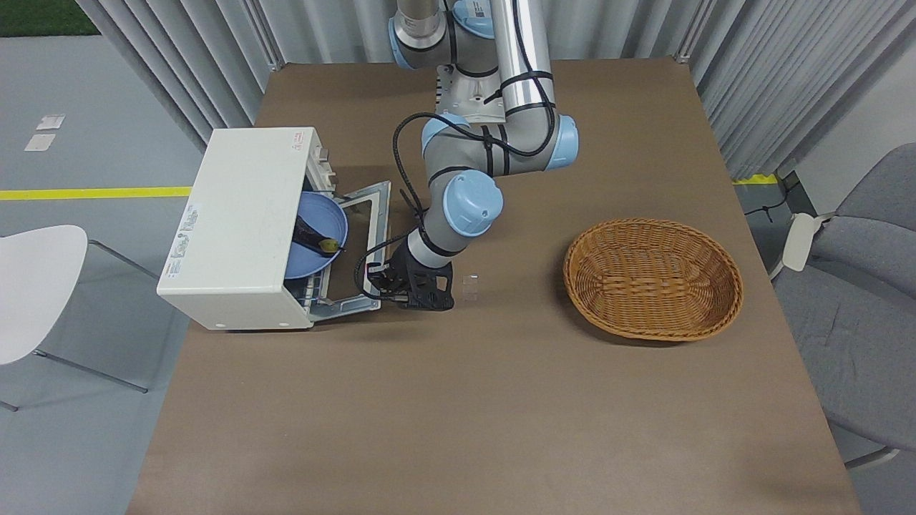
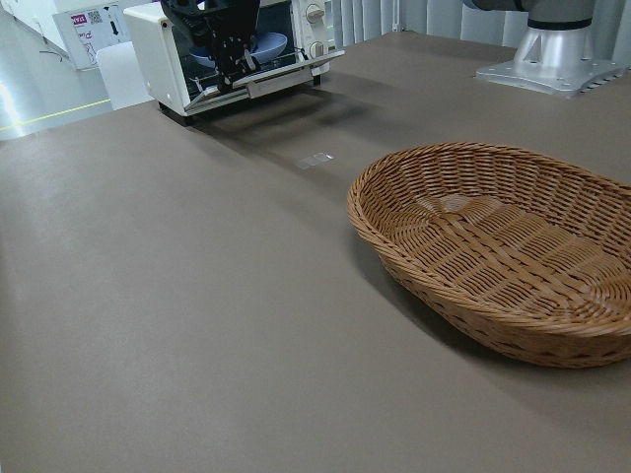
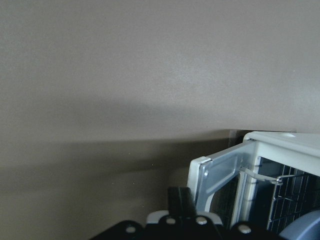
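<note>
A white toaster oven (image 1: 228, 229) lies at the left of the table, its glass-and-metal door (image 3: 225, 165) partly lowered on the right side, still tilted up. A blue plate (image 1: 310, 266) with a dark eggplant (image 1: 313, 237) on it sits at the oven's opening, partly inside. My gripper (image 1: 403, 292) is at the near end of that door, close to its outer edge; in the wrist view its black body (image 3: 181, 210) covers part of the door edge. Whether its fingers are open or shut on the door cannot be seen clearly.
An empty wicker basket (image 1: 653, 279) stands on the right of the table. The near part of the table (image 1: 498, 412) is clear. A white chair (image 1: 34, 283) and a grey chair (image 1: 850, 343) flank the table.
</note>
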